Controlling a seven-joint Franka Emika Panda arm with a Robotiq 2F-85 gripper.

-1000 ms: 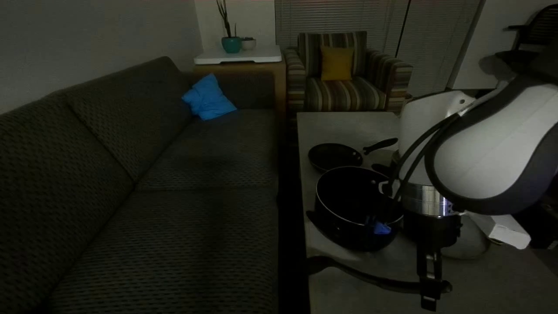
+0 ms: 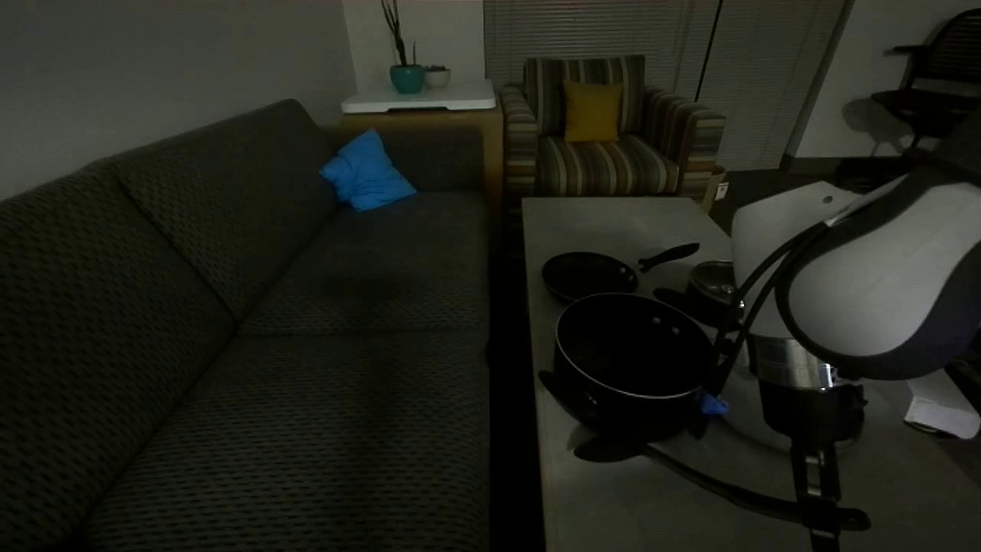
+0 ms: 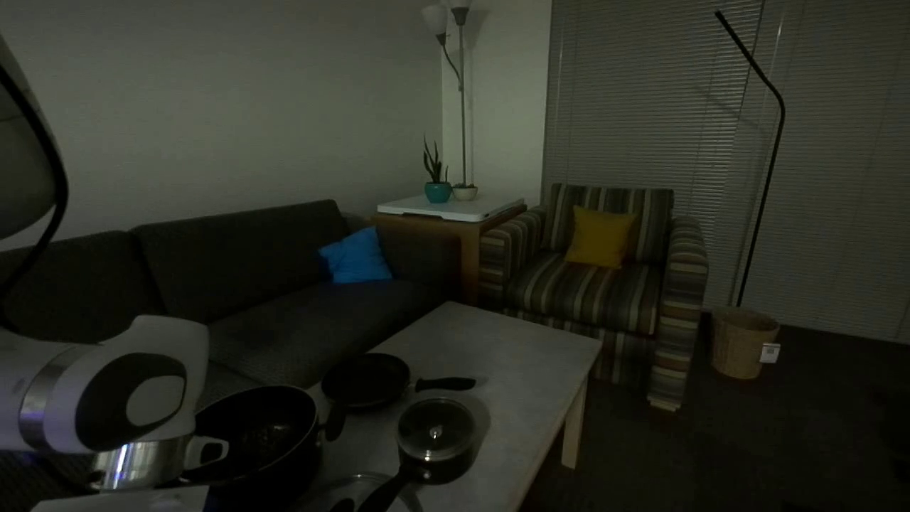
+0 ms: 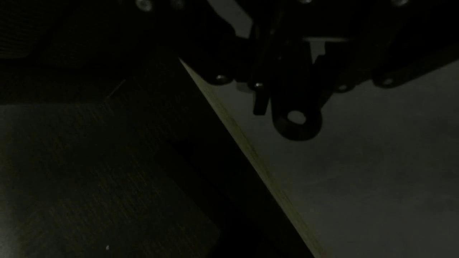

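A black long-handled utensil, like a spoon or ladle [image 2: 726,491], lies across my gripper [image 2: 821,526], which is shut on its handle near the end. Its dark head sits by the near side of a large black pot [image 2: 634,354] and overlaps it in exterior view 1; whether they touch cannot be told. The pot looks empty, its inside dark. In the wrist view, the holed end of the utensil [image 4: 297,132] sticks out from between the fingers, over the table's edge area. Exterior view 2 shows the arm beside the pot, with the fingers out of view.
Beyond the pot lie a black frying pan [image 3: 367,381] and a small saucepan with a glass lid [image 3: 436,431]. A glass lid [image 3: 362,486] rests on the table nearby. A sofa [image 2: 368,386] runs along its left side.
My gripper has moved right with the utensil still held. The utensil's head has shifted right, from near the table's left edge to beside the pot's base. Pans have stayed put.
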